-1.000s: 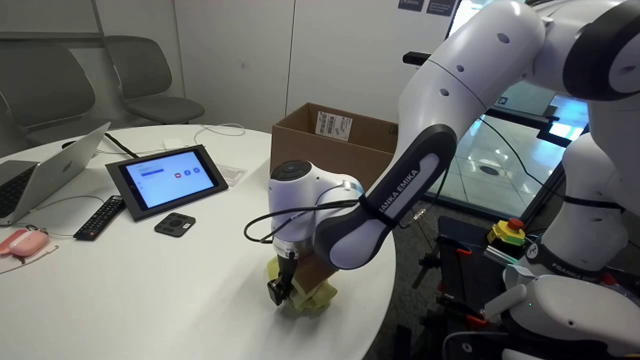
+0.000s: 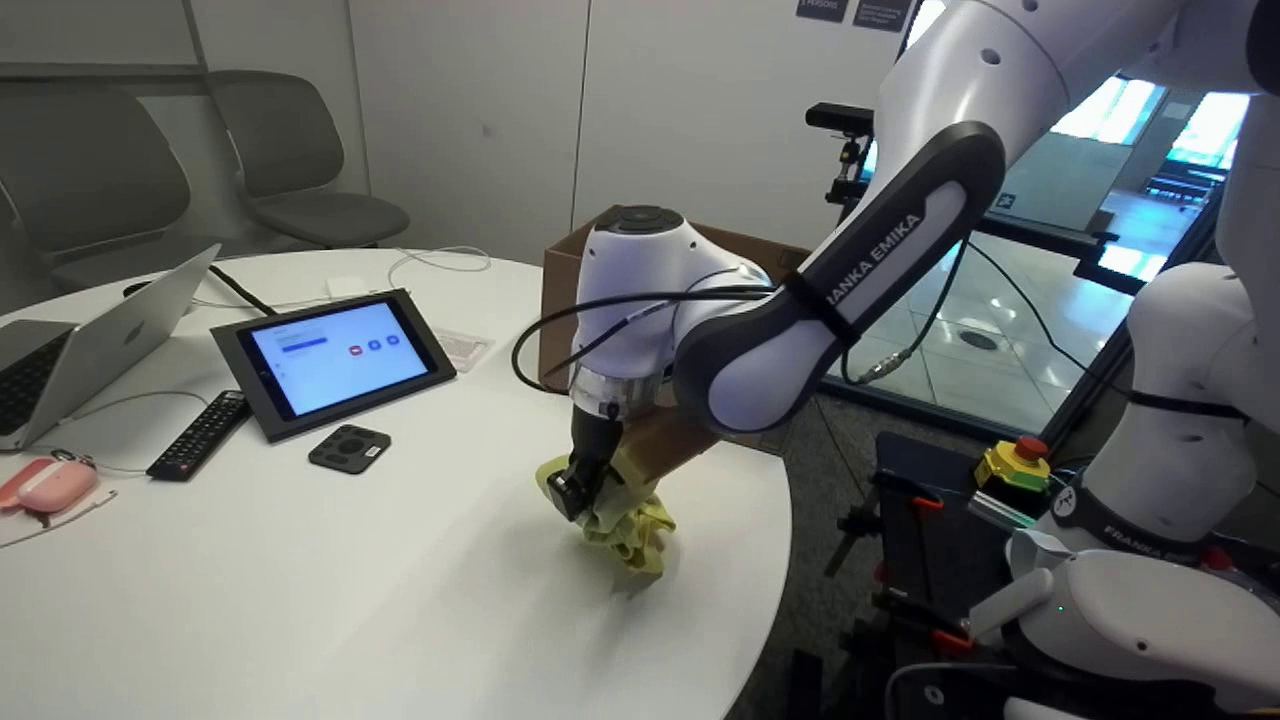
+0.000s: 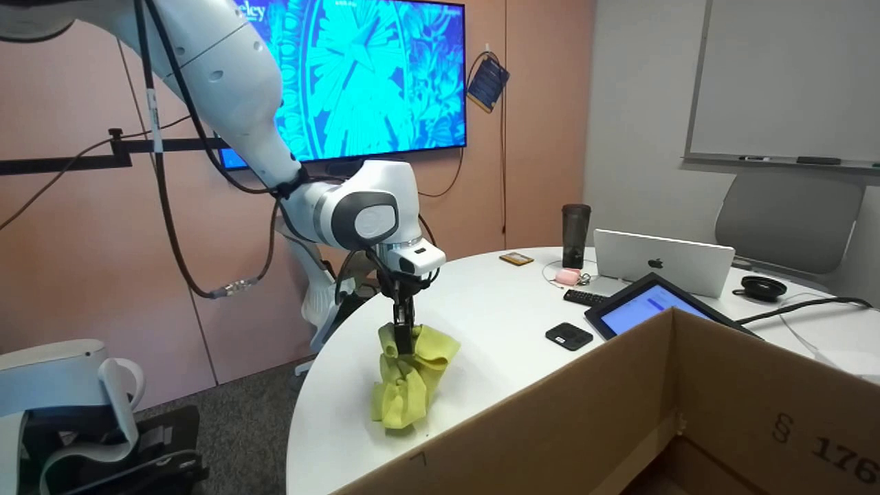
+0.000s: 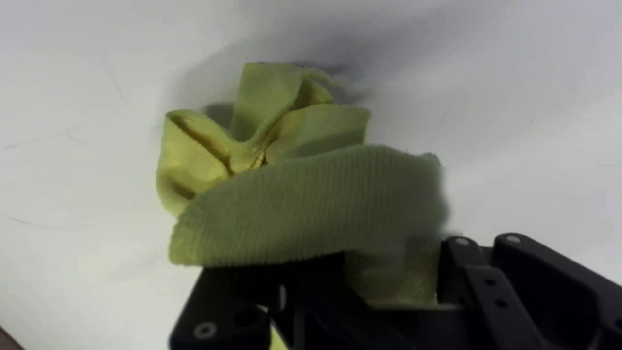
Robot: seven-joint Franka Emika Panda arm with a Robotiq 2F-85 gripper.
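Observation:
A crumpled yellow-green cloth hangs in folds from my gripper, which is shut on its upper part. Against the white table, the cloth's lower end is just over the surface with a shadow close by; whether a corner still touches cannot be told. From the wrist, a ribbed fold of cloth covers the fingertips, and more bunched folds show beyond it. My hand points downward near the rounded table edge.
An open cardboard box stands at the table's edge, partly behind the arm in exterior view 1. A tablet, a black remote, a small black device and a laptop lie across the table. Its front middle is bare.
My arm and gripper have risen, and the cloth has come up with them, stretched from a low heap into a hanging bunch. The arm now covers more of the box.

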